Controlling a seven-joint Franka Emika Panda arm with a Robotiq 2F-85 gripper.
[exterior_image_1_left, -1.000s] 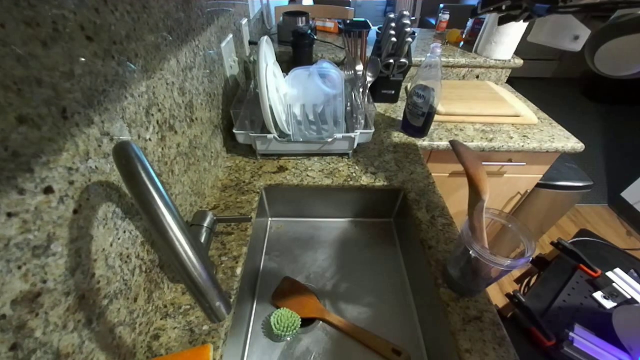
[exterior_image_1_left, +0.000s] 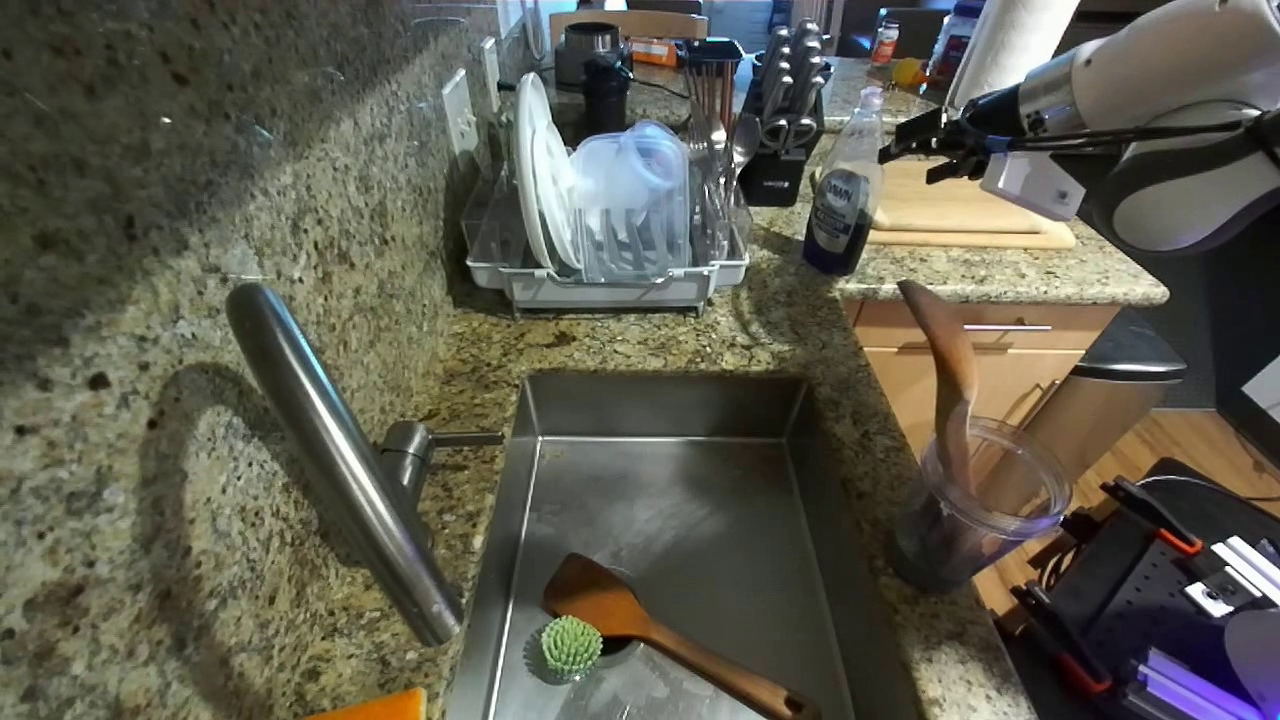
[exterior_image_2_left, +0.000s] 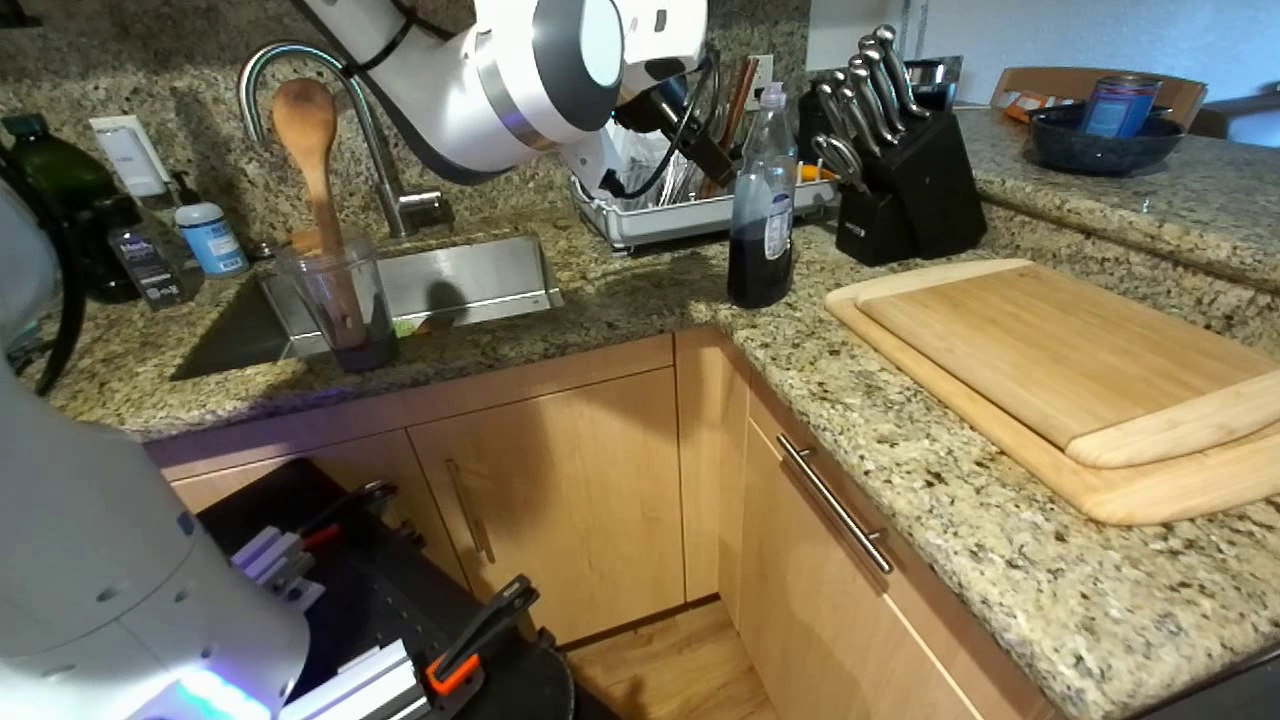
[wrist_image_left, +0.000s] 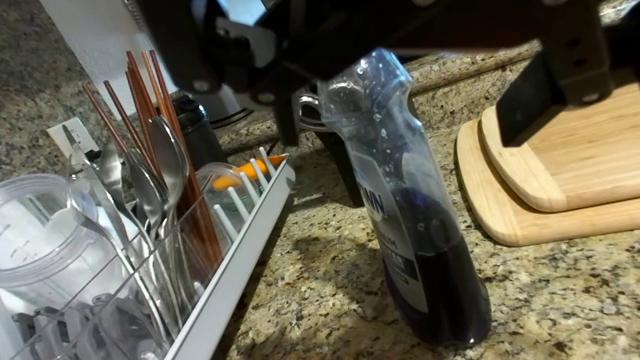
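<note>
A clear Dawn soap bottle (exterior_image_1_left: 843, 198), part full of dark liquid, stands upright on the counter beside the dish rack. Just right of its top in the first exterior view is my gripper (exterior_image_1_left: 914, 166). Its fingers are open and hold nothing. From the wrist, the bottle (wrist_image_left: 414, 228) appears tilted, its upper part lying between the two dark, spread fingers (wrist_image_left: 528, 102). The gripper's body covers the bottle's cap there. In the second exterior view the bottle (exterior_image_2_left: 763, 222) is in plain sight, while the arm and cables make the fingers hard to separate.
The dish rack (exterior_image_1_left: 612, 288) with cutlery and the black knife block (exterior_image_2_left: 918, 180) crowd the bottle. Cutting boards (exterior_image_2_left: 1056, 348) lie on the other side. In the sink (exterior_image_1_left: 684, 504) are a wooden spatula (exterior_image_1_left: 684, 648) and a green brush (exterior_image_1_left: 570, 646). A clear jar (exterior_image_1_left: 1020, 486) holds a wooden spoon.
My arm has come down and leftward from the upper right, bringing the gripper close to the soap bottle's top. Bottle, rack and sink contents look unmoved.
</note>
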